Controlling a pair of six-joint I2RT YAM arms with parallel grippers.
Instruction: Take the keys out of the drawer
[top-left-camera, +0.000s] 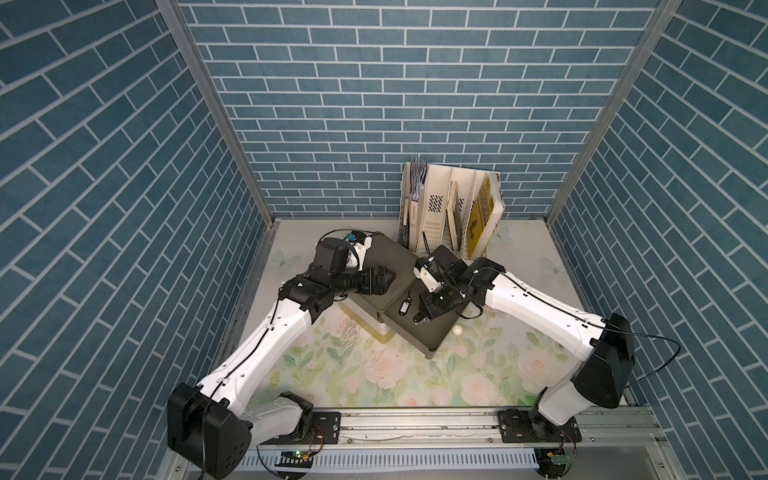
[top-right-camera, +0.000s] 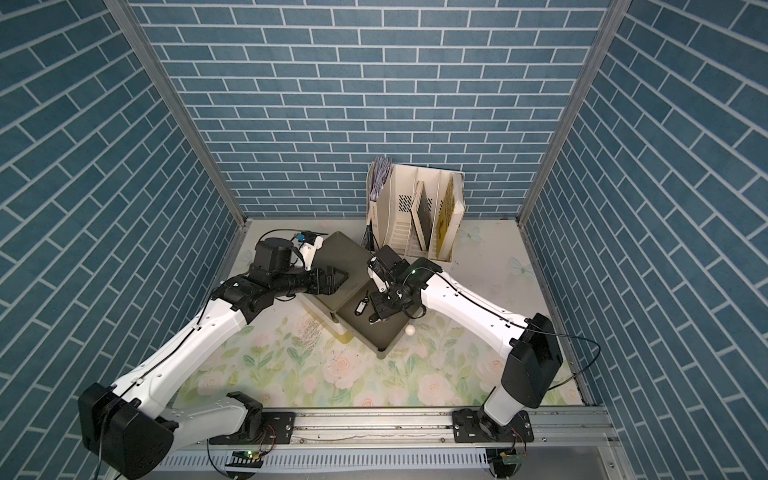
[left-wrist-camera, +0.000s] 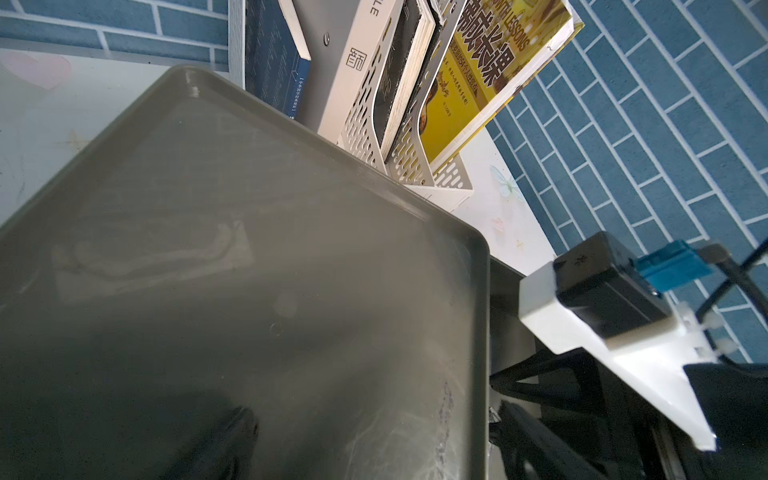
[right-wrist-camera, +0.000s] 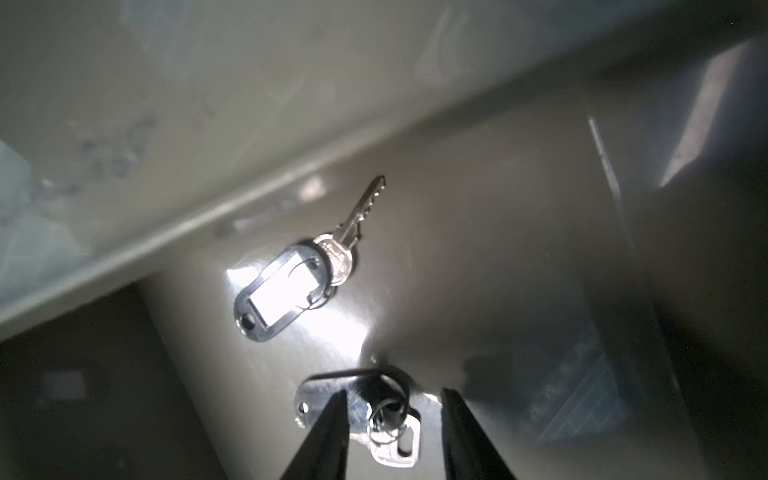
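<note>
Inside the pulled-out grey drawer (top-left-camera: 436, 342) lie two key sets. One has a dark tag with a white label (right-wrist-camera: 284, 294) and a silver key (right-wrist-camera: 342, 248), lying flat nearer the cabinet. The other has a dark fob (right-wrist-camera: 329, 397) on a ring, with a silver key head (right-wrist-camera: 396, 456) beside it. Over this second set is my right gripper, its fingers part open on either side of the ring; contact cannot be told. Above the cabinet top (left-wrist-camera: 280, 320), my left gripper has its fingers apart and nothing visible between them.
A cream file rack (top-left-camera: 436, 212) with books stands behind the cabinet. A small round pale knob (top-left-camera: 457, 329) shows at the drawer's right side. The flowered table (top-left-camera: 384, 372) in front is clear. The two arms are close together.
</note>
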